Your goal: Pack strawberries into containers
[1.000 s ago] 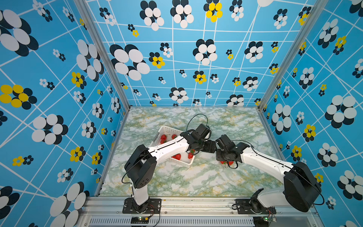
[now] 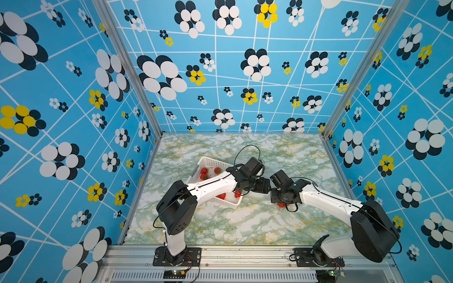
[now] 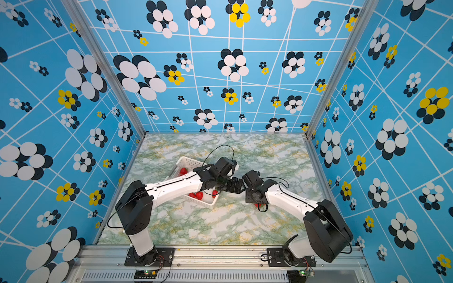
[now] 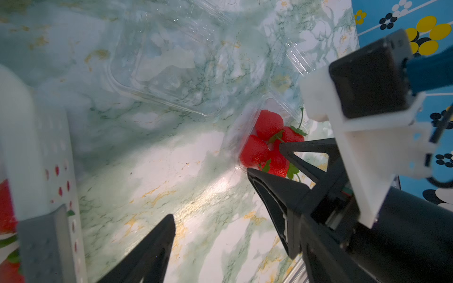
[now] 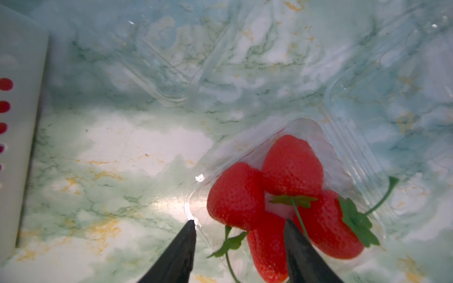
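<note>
Red strawberries (image 5: pixel 292 165) with green stems lie in a small clear plastic container (image 5: pixel 368 160), its lid folded open beside it. Just above them, my right gripper has its fingers apart, one fingertip overlapping the lower berries in the right wrist view; nothing looks gripped. From the left wrist view, that same right gripper reaches over the berries (image 4: pixel 254 151). My left gripper stands open and empty between the white basket and the container. The basket (image 2: pixel 230 204) holds several more strawberries (image 2: pixel 203 177), partly covered by the left arm.
Another clear container (image 4: pixel 165 61), empty, stands behind the gap between basket and filled container. In the top left view the two grippers are very close to each other. The marbled table (image 2: pixel 302 155) is free at the back and right.
My right gripper has shifted slightly right and toward the front, covering more of the strawberries from above. The left arm has moved only slightly.
</note>
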